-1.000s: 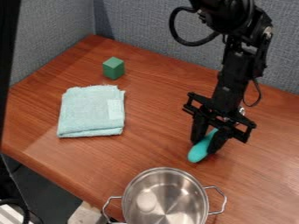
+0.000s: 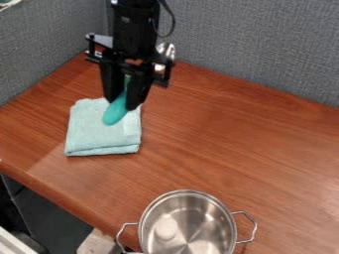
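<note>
My black gripper hangs over the upper left of the table, shut on a teal elongated object that points downward. The object is above the upper part of a folded pale cloth; whether it touches the cloth cannot be told.
A steel pot with wire handles stands at the front edge of the wooden table. The right and middle of the table are clear. Grey walls bound the back and left.
My gripper has carried the teal object up and left from the middle right to above the cloth, now blocking the view of where a green block was.
</note>
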